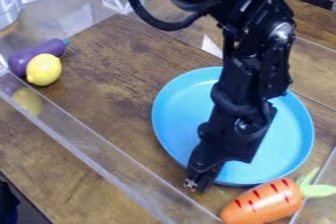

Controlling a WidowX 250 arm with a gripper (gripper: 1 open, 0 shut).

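A blue plate (180, 110) lies on the wooden table, largely covered by my black arm. My gripper (199, 177) reaches down at the plate's lower-left rim, beside the clear front wall; its fingertips are dark and small, and what lies between them is hard to make out. An orange toy carrot (262, 202) with a green top lies at the lower right, just in front of the plate.
A purple eggplant (31, 53) and a yellow lemon (43, 70) lie at the upper left. Bare wooden table (98, 100) stretches left of the plate. Clear walls edge the area.
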